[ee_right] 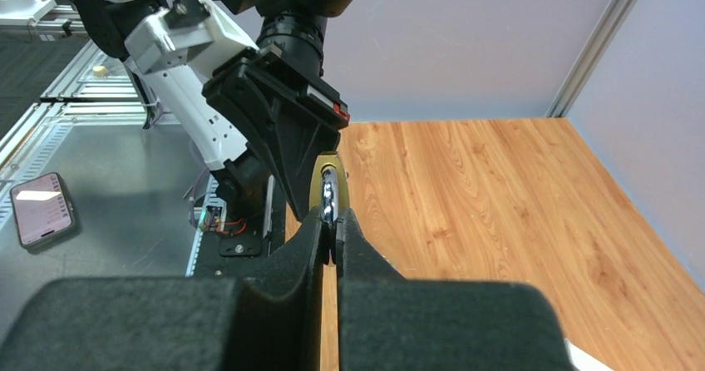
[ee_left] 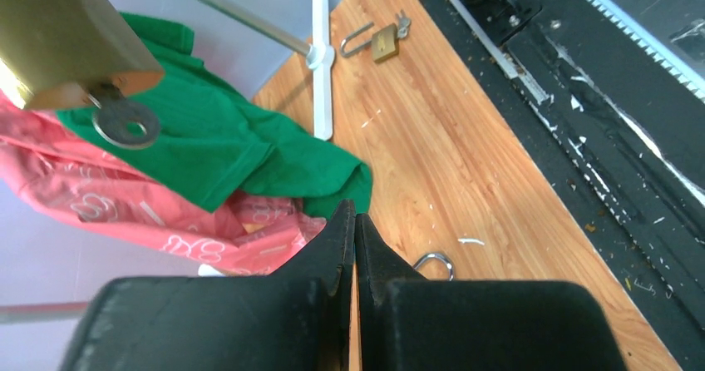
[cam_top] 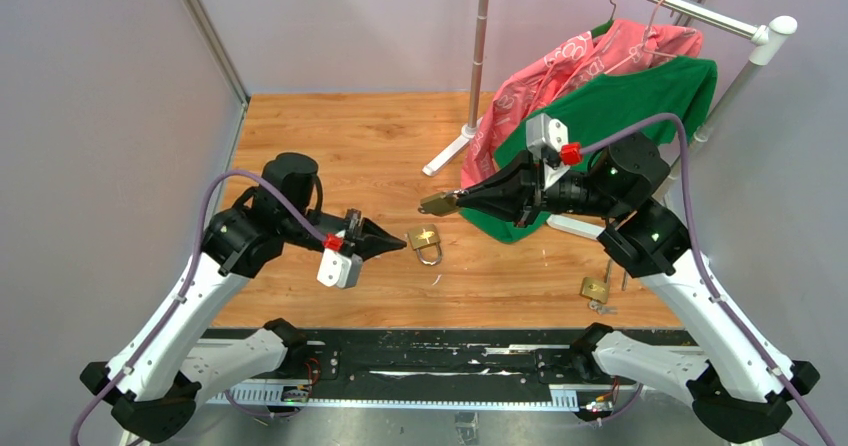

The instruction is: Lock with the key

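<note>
A brass padlock [cam_top: 438, 204] hangs in the air, my right gripper [cam_top: 458, 199] shut on its shackle. In the right wrist view the chrome shackle [ee_right: 330, 195] stands between the fingertips. A dark key [ee_left: 126, 124] sticks out of the padlock's end face in the left wrist view, at upper left. My left gripper [cam_top: 404, 245] is shut, its fingertips meeting with nothing between them. They lie below the held padlock in the top view, clear of the key. Beyond them on the table lies another padlock [cam_top: 424, 238], mostly hidden by the fingers in the left wrist view.
A further padlock [cam_top: 594, 289] with keys [cam_top: 602, 308] lies at the table's right front. A clothes rack [cam_top: 480, 46] with pink cloth [cam_top: 560, 76] and a green garment [cam_top: 620, 96] stands at back right. The wooden table [cam_top: 340, 126] is bare at back left.
</note>
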